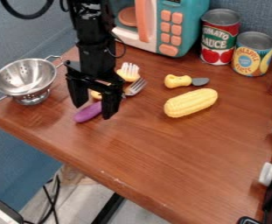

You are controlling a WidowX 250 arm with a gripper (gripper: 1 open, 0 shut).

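The black robot arm's gripper [94, 94] hangs above the wooden table, just over the purple handle of a fork that lies at the left part of the table. The fingers are spread apart, and nothing shows clearly held between them. Behind the gripper lie a fork [135, 87] and a yellow toy utensil [129, 72], partly hidden by the arm.
A steel colander [26, 77] sits at the left edge, a toy microwave [170, 26] at the back, two cans [218, 39] at back right, a yellow-handled cutter [179, 81] and toy corn [191, 102] mid-table. The front table is clear.
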